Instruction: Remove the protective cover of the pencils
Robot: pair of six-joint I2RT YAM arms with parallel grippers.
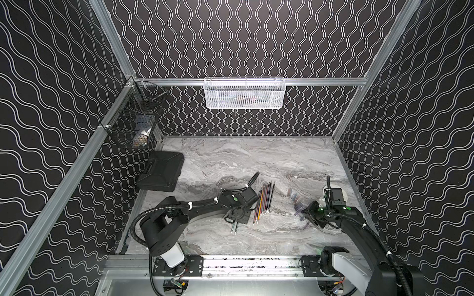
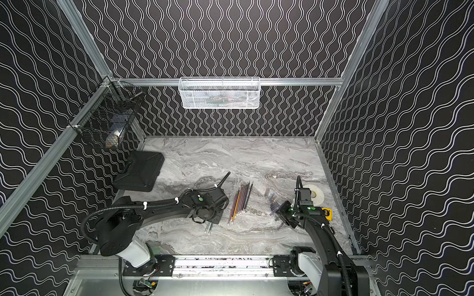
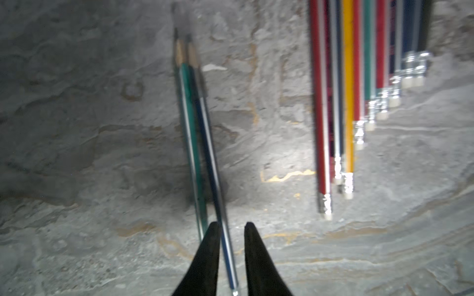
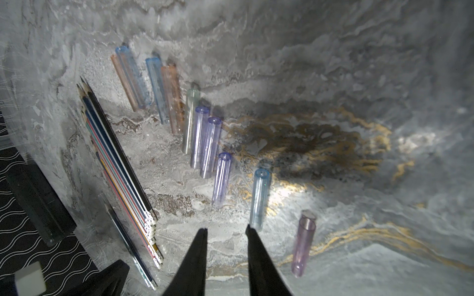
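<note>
Two bare-tipped pencils, one green [image 3: 191, 128] and one dark blue [image 3: 212, 157], lie side by side below my left gripper. Its fingers stand apart, nothing gripped; the blue pencil's end passes beneath them. Right of these lies a row of several pencils, erasers toward me; their tips show uncapped in the right wrist view. Transparent covers lie loose on the table, among them a blue one [image 4: 260, 197], a violet one [image 4: 221, 177] and a pinkish one [image 4: 303, 246]. My right gripper is parted and empty above the table, near the blue cover's lower end.
A white roll [image 2: 312, 194] and a yellow object [image 2: 327, 213] sit by the right arm. At the left stands a black case [image 1: 162, 170]. A white mesh basket [image 1: 245, 97] hangs on the back rail. The table's rear [image 1: 246, 153] is clear.
</note>
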